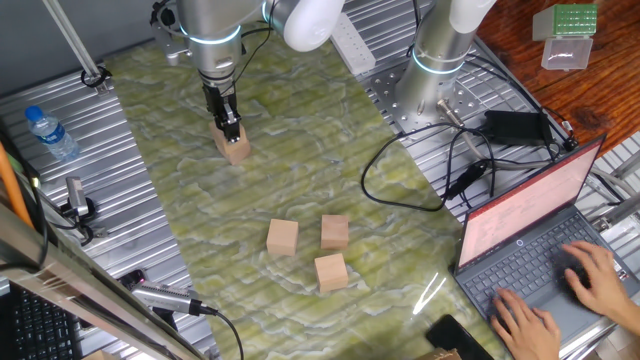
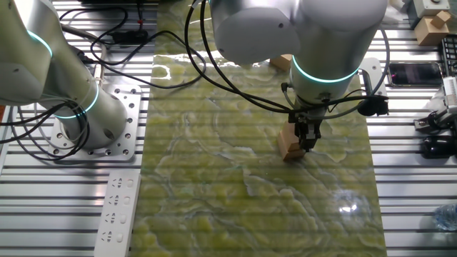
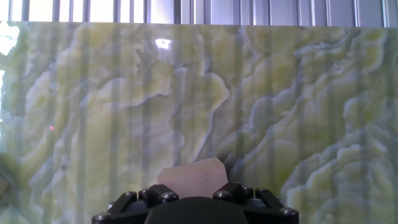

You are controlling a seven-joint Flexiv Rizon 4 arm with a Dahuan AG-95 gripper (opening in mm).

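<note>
My gripper [image 1: 230, 128] points down at a wooden block [image 1: 236, 153] towards the back of the green marbled mat. Exterior view 2 shows the gripper [image 2: 308, 135] against the right side of this block [image 2: 287, 145], whose lower part has a visible line across it. In the wrist view the block's pale top [image 3: 194, 177] shows just beyond the gripper, between and behind the finger linkages. The fingertips are hidden there, so I cannot tell whether they press on the wood. Three more wooden blocks stand apart nearer the front: left [image 1: 282, 237], right [image 1: 335, 231] and front [image 1: 331, 272].
A laptop [image 1: 530, 235] with a person's hands on it and a black phone [image 1: 458, 338] lie at the right front. A black cable [image 1: 372, 172] loops onto the mat's right edge. The mat between the block at the gripper and the other three is clear.
</note>
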